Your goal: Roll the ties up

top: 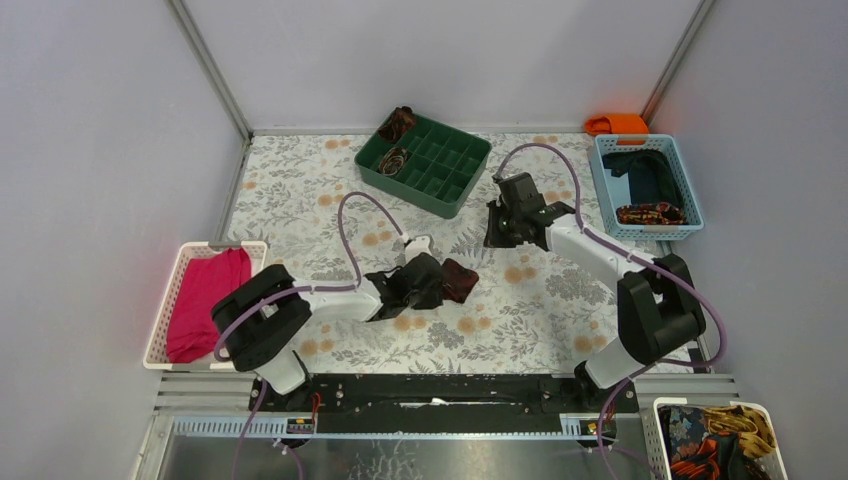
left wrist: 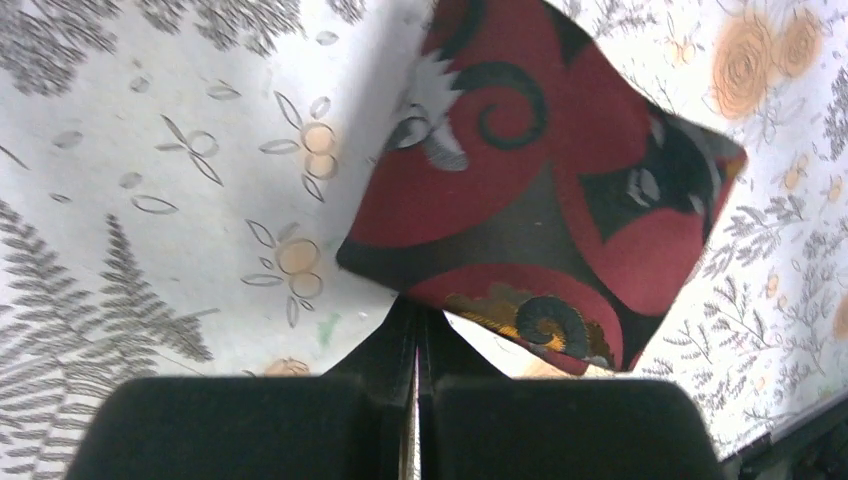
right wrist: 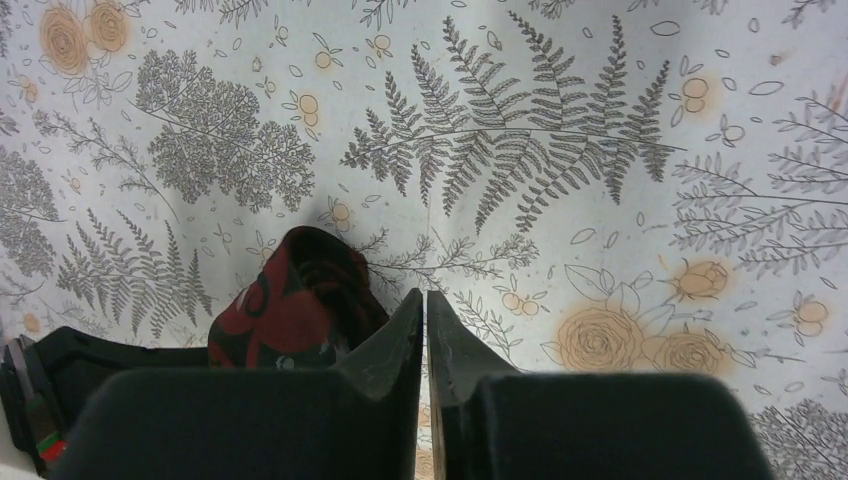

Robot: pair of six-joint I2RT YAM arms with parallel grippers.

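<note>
A dark red and black patterned tie [top: 460, 281], folded into a compact piece, lies on the table's middle. In the left wrist view the tie [left wrist: 540, 190] fills the upper right, with red lobes and dark swirls. My left gripper is shut at its lower edge, gripping nothing visible; whether the tips touch the cloth I cannot tell. The right wrist view shows the tie [right wrist: 290, 305] at lower left, one end curling up in a loop. Apart from it, my right gripper has a narrow slit between its fingers and nothing in it.
A green divided box [top: 455, 165] at the back holds two rolled dark ties in its left compartments. A blue basket [top: 692, 205] with ties stands right; a white basket [top: 165, 305] with pink cloth stands left. Floral table [top: 540, 330] is clear at front right.
</note>
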